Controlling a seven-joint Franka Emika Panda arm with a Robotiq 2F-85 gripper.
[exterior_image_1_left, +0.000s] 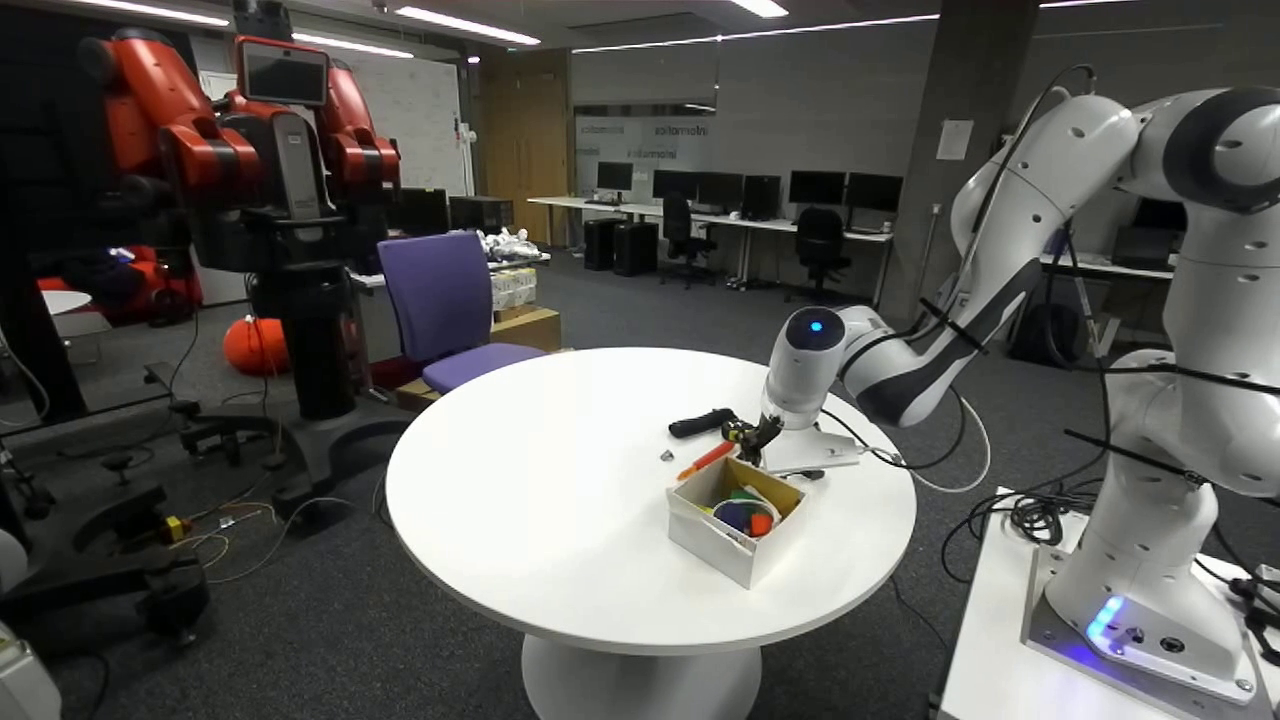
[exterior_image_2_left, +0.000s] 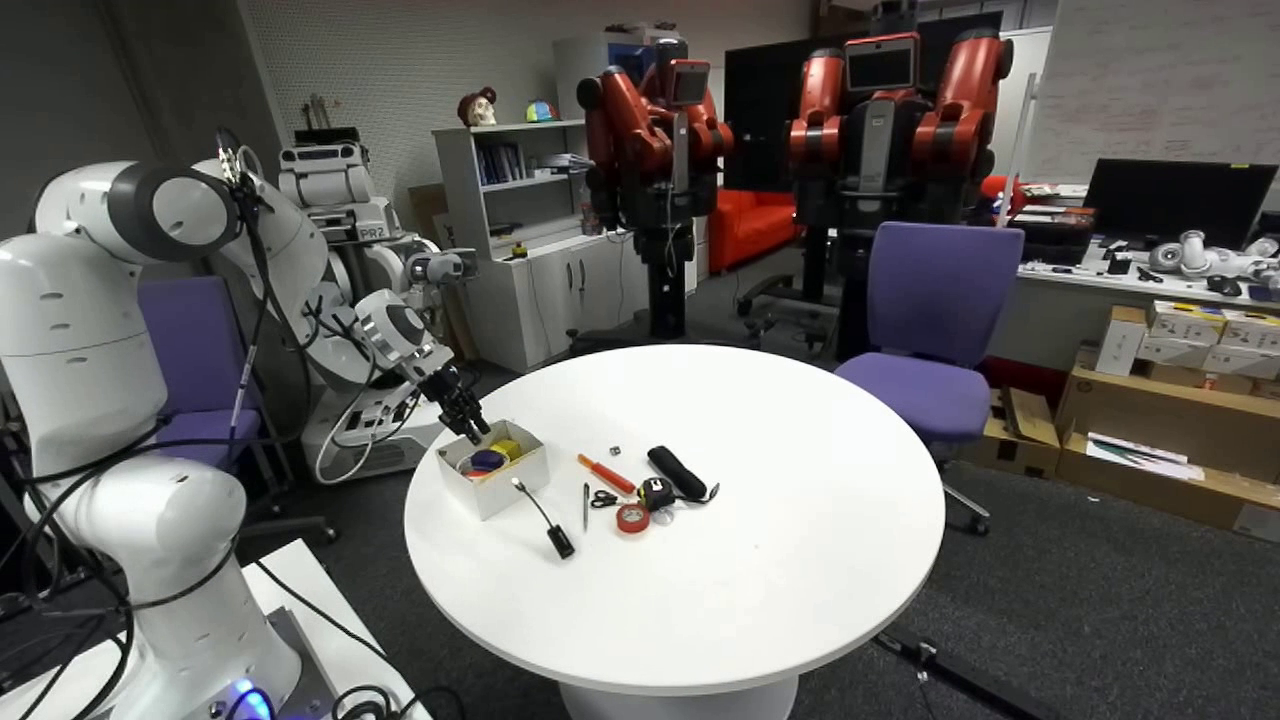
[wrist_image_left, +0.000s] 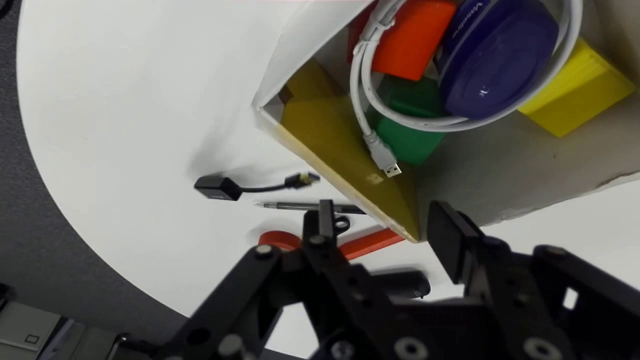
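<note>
My gripper hangs by the rim of a white cardboard box, its fingers apart with nothing visible between them. In the box lie a coiled white USB cable, a purple oval case, and red, green and yellow blocks. Outside it, in the air above the table, a black adapter with a short cable falls apart from the gripper. Beside it are a pen, scissors, red tape and an orange-red tool.
A tape measure, a long black object and a small grey piece lie beyond the box. Much of the round white table is bare. A purple chair stands at its edge.
</note>
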